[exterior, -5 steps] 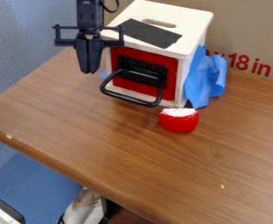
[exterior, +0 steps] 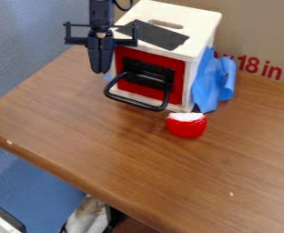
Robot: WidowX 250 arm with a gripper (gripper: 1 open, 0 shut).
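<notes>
My black gripper (exterior: 101,62) points down at the upper left, beside the front left of a white box (exterior: 185,24) with a red front, a dark patch on top and a black U-shaped handle (exterior: 138,101) sticking out low. I cannot tell whether the gripper is open or shut. A red round container (exterior: 186,128) with white contents stands on the table in front of the box's right corner.
Blue crumpled material (exterior: 215,80) lies against the box's right side, with a cardboard sheet (exterior: 264,36) behind. The wooden table (exterior: 132,168) is clear in front and at left; its edge runs along the lower left.
My gripper has moved slightly to the right, toward the box. The box, handle and red container look unchanged.
</notes>
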